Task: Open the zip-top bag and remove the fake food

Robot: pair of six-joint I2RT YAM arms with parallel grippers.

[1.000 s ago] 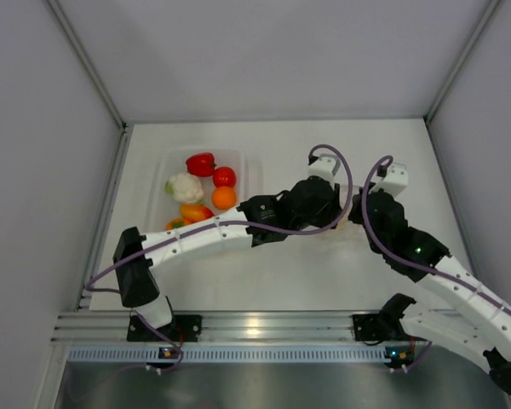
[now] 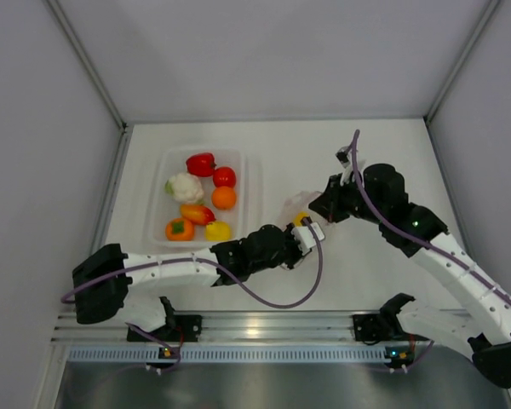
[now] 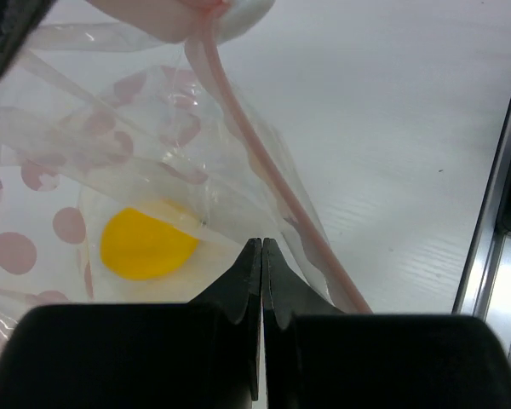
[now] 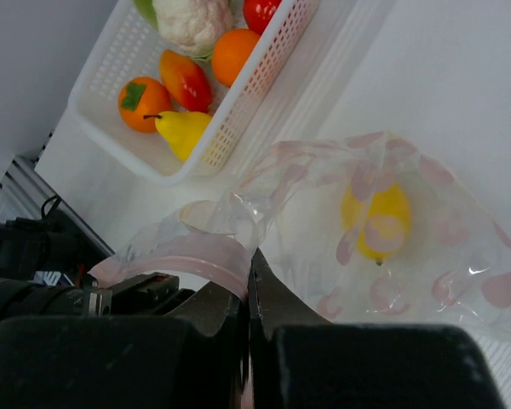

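The clear polka-dot zip bag lies with a yellow fake food inside, also seen in the left wrist view as a yellow shape (image 3: pixel 145 243). My right gripper is shut at the bag's pink zip edge, which rises over its fingertips; whether the film is between them is hard to tell. My left gripper is shut beside the zip strip, with nothing visible between its fingers. In the top view it sits low, toward the front of the bag.
A white basket (image 4: pixel 255 94) of fake produce, including peppers, a cauliflower, an orange and a pear, stands left of the bag. The table (image 2: pixel 298 145) is clear behind. A metal rail runs along the front edge.
My left gripper has moved down toward the front and left, away from the right one. My right gripper has shifted back and left, and more of the bag shows.
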